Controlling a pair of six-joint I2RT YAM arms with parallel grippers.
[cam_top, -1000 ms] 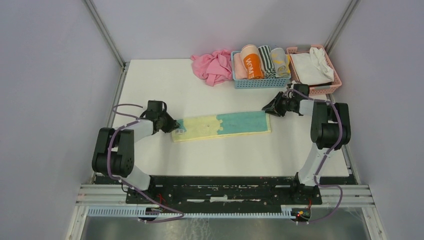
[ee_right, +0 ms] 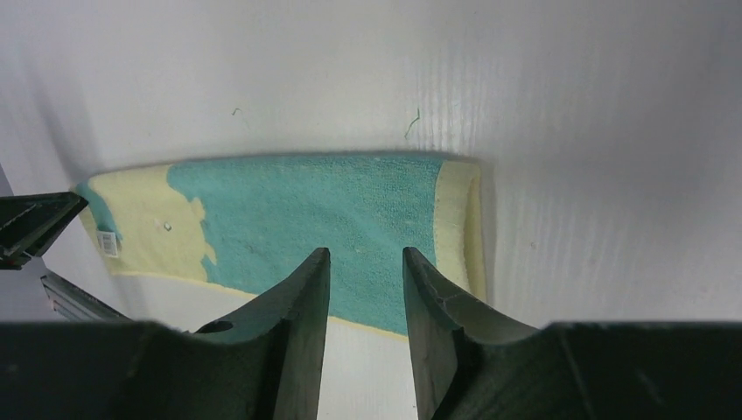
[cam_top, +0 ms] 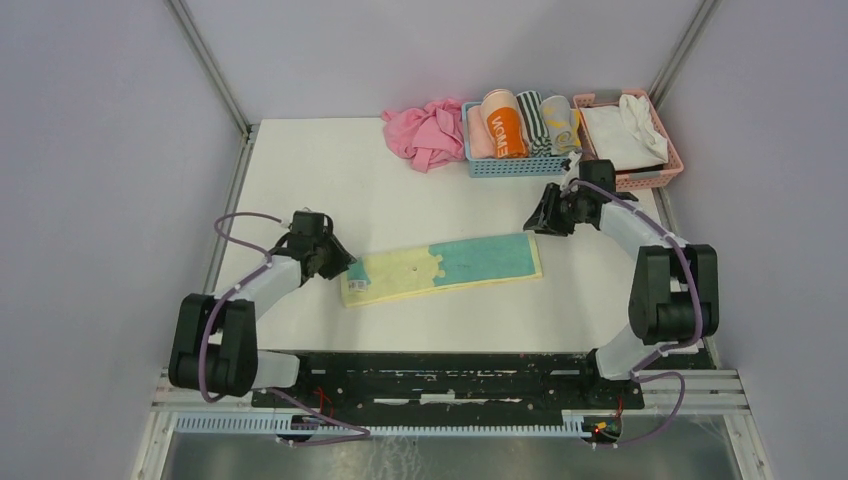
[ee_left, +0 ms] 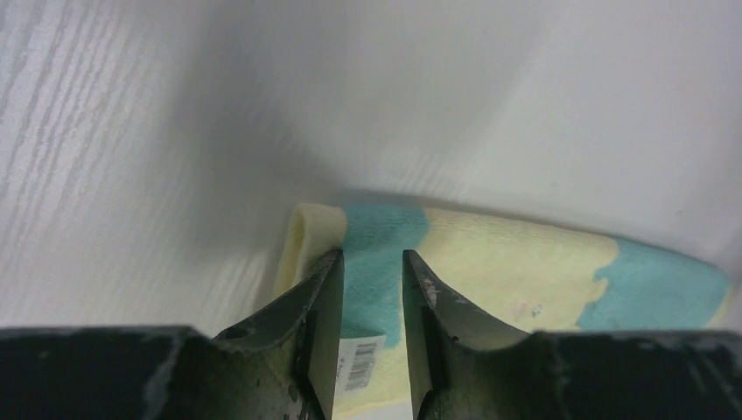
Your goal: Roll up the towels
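A teal and cream towel (cam_top: 485,260) lies flat as a long, narrow folded strip across the middle of the table. Above its left end, by the back corner, my left gripper (cam_top: 347,270) hovers with its fingers apart. In the left wrist view a white label (ee_left: 359,361) shows between and below the fingers, near the towel's folded end. My right gripper (cam_top: 535,230) stands open at the back right corner of the strip. The right wrist view shows the towel's cream end border (ee_right: 453,219) beyond its fingertips (ee_right: 320,261), with nothing gripped.
Rolled towels fill a blue basket (cam_top: 520,166) at the back, beside a pink basket (cam_top: 660,177) with white cloths (cam_top: 620,135). A crumpled pink towel (cam_top: 425,135) lies left of them. Bare table (cam_top: 440,325) stretches in front of the strip.
Since a second ago the strip has shifted toward the front edge. The left gripper has moved slightly.
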